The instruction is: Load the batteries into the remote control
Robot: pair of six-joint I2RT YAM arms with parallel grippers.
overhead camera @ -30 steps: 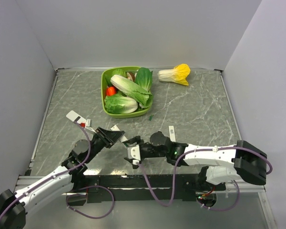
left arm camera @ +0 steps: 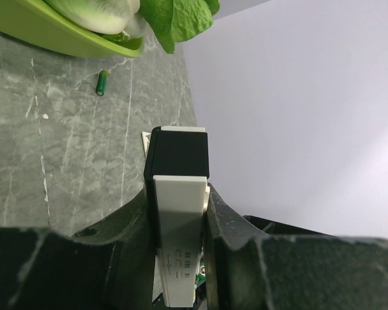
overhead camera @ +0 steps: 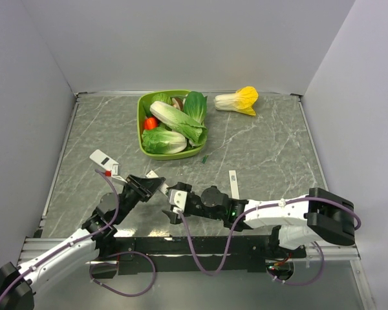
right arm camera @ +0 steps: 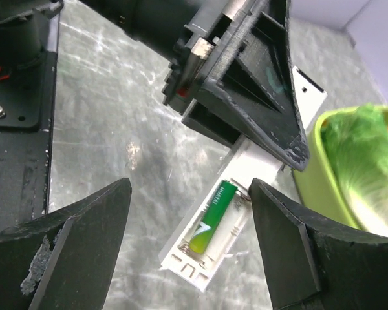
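A white remote control (right arm camera: 252, 162) with a black end (left arm camera: 179, 152) is held in the air, my left gripper (overhead camera: 160, 183) shut on it around its middle. In the right wrist view its open compartment shows one green battery (right arm camera: 213, 217) lying in a slot, with bare room beside it. My right gripper is part open, its two fingers (right arm camera: 281, 239) standing either side of the remote's compartment end; nothing shows gripped between them. Another green battery (left arm camera: 102, 82) lies on the table, small in the top view near the green basket.
A green basket (overhead camera: 141, 132) of vegetables stands behind the arms. A yellow-and-white vegetable (overhead camera: 238, 101) lies at the back right. The white battery cover (overhead camera: 234, 184) rests on the table behind the right arm. Open table stretches to the right.
Over the last second my right arm has shifted slightly left, and its gripper has turned and opened somewhat beside the remote. The left arm has shifted only a little, still with the remote.
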